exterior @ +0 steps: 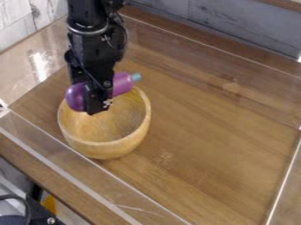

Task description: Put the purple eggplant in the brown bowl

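Observation:
The purple eggplant (84, 97) with its teal stem end pointing right hangs over the back part of the brown bowl (105, 141). My black gripper (102, 92) is shut on it, with the fingers crossing in front of its middle. The bowl sits upright at the left of the table, and its inside looks empty where it shows. Gripper and eggplant hide part of its back rim. How high the eggplant is above the bowl floor is hard to tell from this view.
The wooden table (217, 132) is bare to the right of the bowl. Pale walls (217, 26) bound it at the back. At the lower left, dark cables and equipment (18, 206) lie beyond the table edge.

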